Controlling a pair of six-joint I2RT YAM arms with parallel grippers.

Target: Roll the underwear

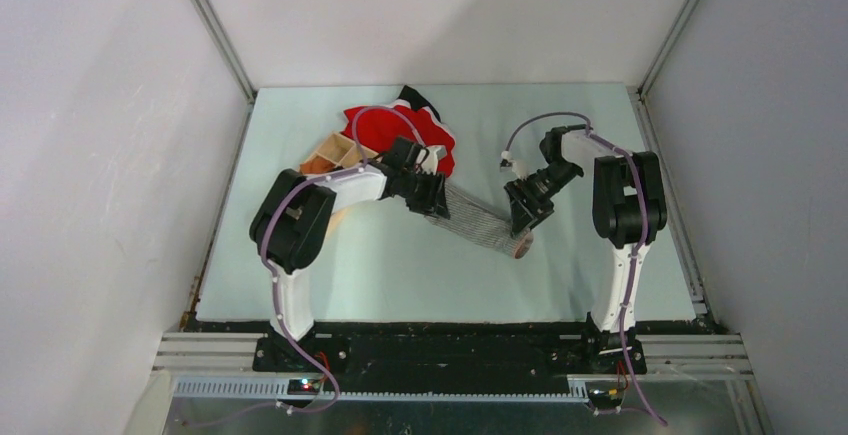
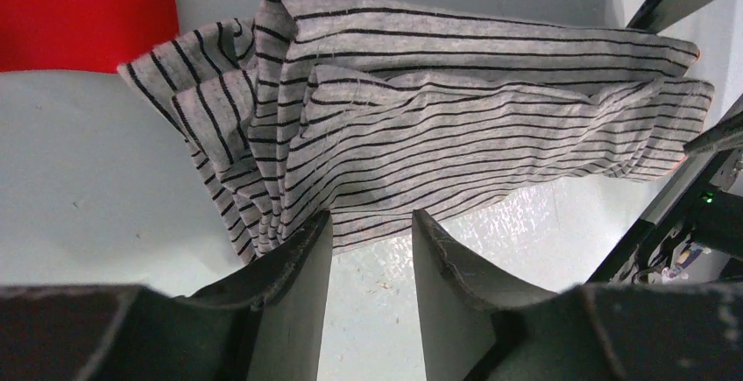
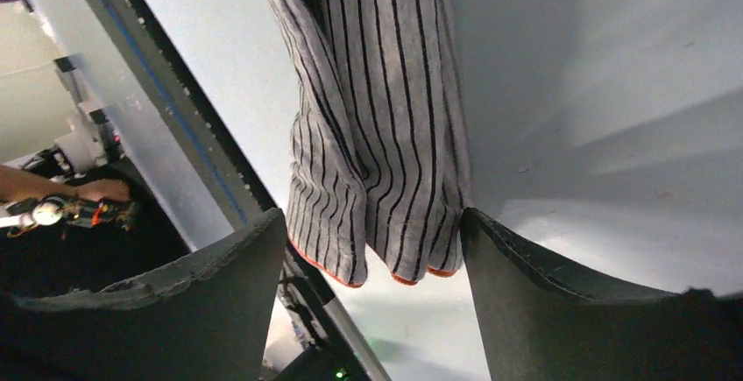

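The grey underwear with black stripes point(image 1: 476, 221) lies as a folded, rumpled strip at the middle of the table, slanting down to the right. Its left end, with layered folds point(image 2: 229, 127), is near my left gripper, which is open, tips by the lower edge of the cloth. Over the right end, where orange-edged layers point(image 3: 399, 271) show, stands my right gripper. Its fingers are parted on either side of that end, the right one touching or almost touching the cloth. In the top view the arms partly cover both ends.
Red cloth point(image 1: 408, 133) with a black part lies behind the left arm. A wooden divided box point(image 1: 333, 151) sits at the left, partly hidden by that arm. The table's front and right areas are bare.
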